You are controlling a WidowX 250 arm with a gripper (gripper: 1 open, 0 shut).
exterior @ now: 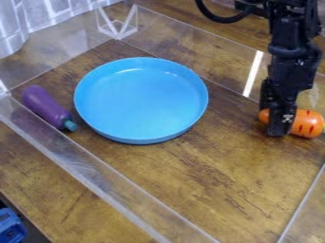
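The black gripper (280, 117) hangs at the right, its lower end down at an orange toy vegetable (303, 124), overlapping its left part. Whether its fingers are open or shut on the toy cannot be made out. A large blue plate (140, 95) lies in the middle left. A purple toy eggplant (47, 106) lies left of the plate.
Clear walls surround the wooden work surface (165, 195). A blue object (10, 226) sits at the lower left corner, partly out of view. The front middle of the surface is clear.
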